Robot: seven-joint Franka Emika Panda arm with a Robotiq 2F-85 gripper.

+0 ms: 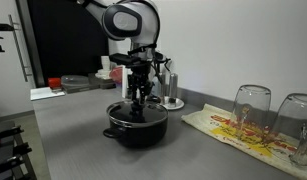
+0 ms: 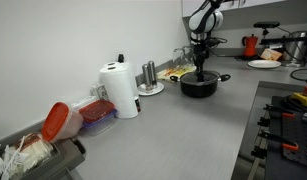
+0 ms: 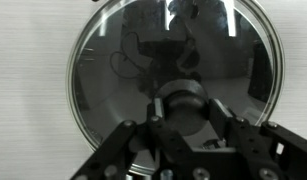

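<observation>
A black pot with two side handles stands on the grey table. Its round glass lid has a steel rim and a dark knob in the middle. From above, my gripper is shut on that knob, with a fingertip on either side. In the first exterior view the lid sits over the pot's mouth; whether it rests fully on the rim cannot be told. The arm hides part of the lid there. Exterior view 2 shows the same pot toward the far end of the table.
Two upturned glasses stand on a yellow patterned cloth to the right. Behind the pot are metal shakers on a plate and a white paper roll. The table is clear in front.
</observation>
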